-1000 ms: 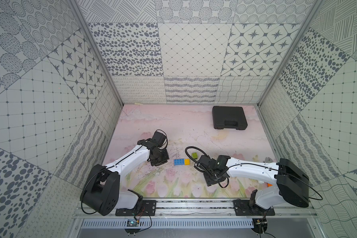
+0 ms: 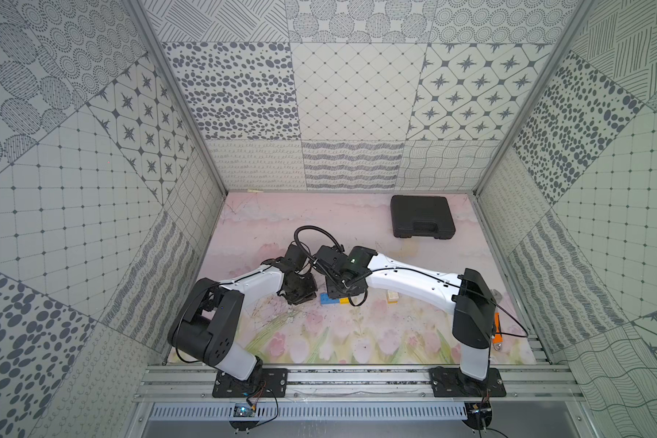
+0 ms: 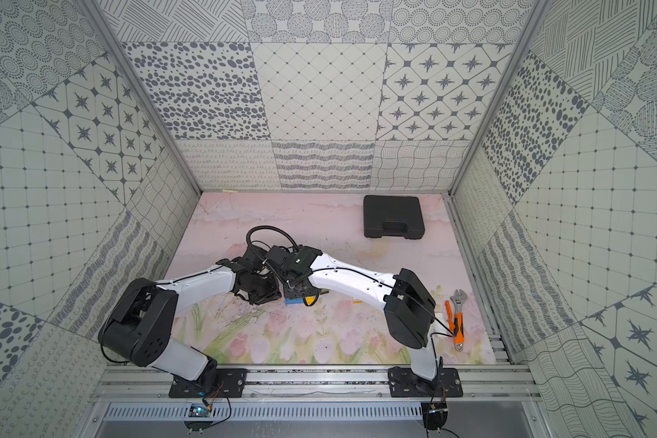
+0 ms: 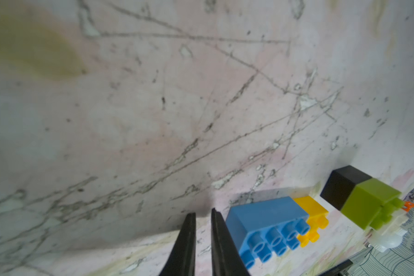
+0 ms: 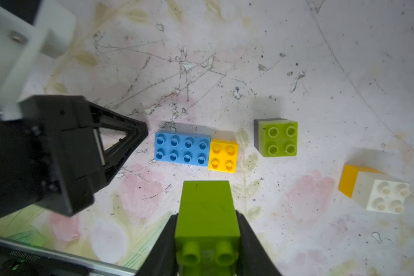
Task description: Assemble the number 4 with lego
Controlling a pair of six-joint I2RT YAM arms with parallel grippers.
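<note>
A blue brick [image 5: 182,148] and yellow brick [image 5: 223,155] lie side by side on the table. Right of them stands a green-topped, dark-sided stack [image 5: 276,138]; farther right is a white-and-yellow stack [image 5: 370,188]. My right gripper is shut on a green brick [image 5: 207,211], held above the table near the blue and yellow pair. My left gripper is low beside the blue brick's left end, its fingers close together; nothing shows clearly between them.
A black case [image 3: 392,215] lies at the back right. Orange-handled tools [image 3: 458,325] lie at the right edge. The back left of the table is clear. The two arms' wrists are very close together at the centre.
My right arm has swung left and up the table with the green brick, now covering much of the bricks from above. My left gripper has shifted slightly right.
</note>
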